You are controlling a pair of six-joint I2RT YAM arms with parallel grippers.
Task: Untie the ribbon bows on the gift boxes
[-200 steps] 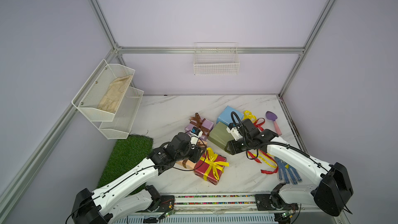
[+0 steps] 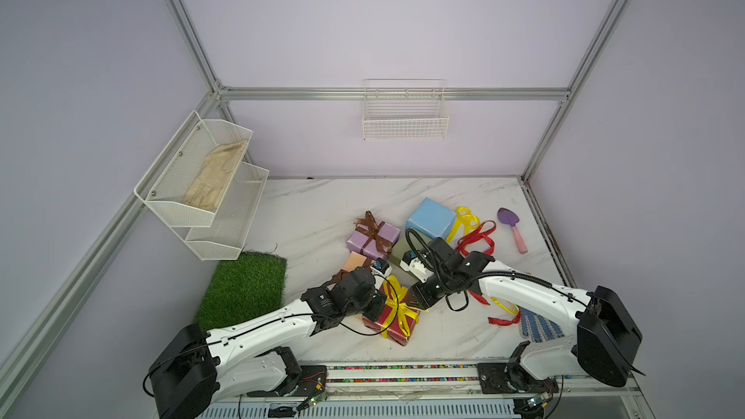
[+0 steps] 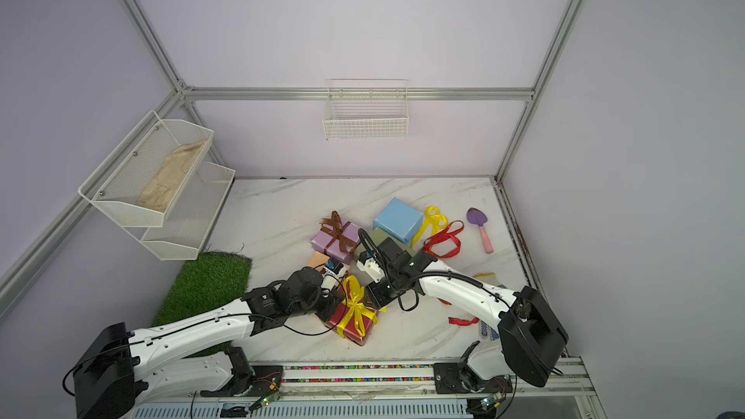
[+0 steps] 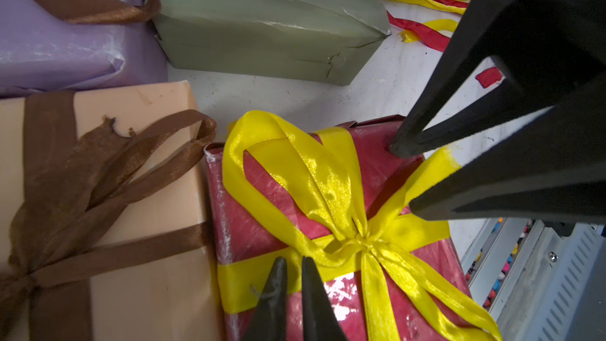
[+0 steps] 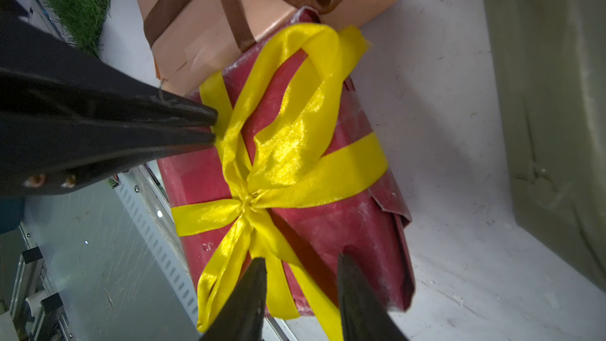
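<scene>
A red gift box [image 4: 233,214] carries a yellow bow [image 4: 358,240]. My left gripper, its tips close together, hangs over the bow's side in the left wrist view; my right gripper is over the other side, fingers apart at the bottom of the right wrist view. Whether either holds ribbon is unclear. The peach box [image 4: 145,284] with a brown bow lies beside it. A lilac box [image 2: 358,242] with a brown bow is behind.
Green box [image 4: 265,31] and blue box [image 2: 430,217] behind, loose ribbons [image 2: 477,236] at right, purple scoop [image 2: 508,217], glove [image 2: 541,328], turf [image 2: 240,295] at left, wire baskets on the walls.
Both arms have moved in and down onto the red box from either side: the left toward the right and front, the right toward the left and front.
</scene>
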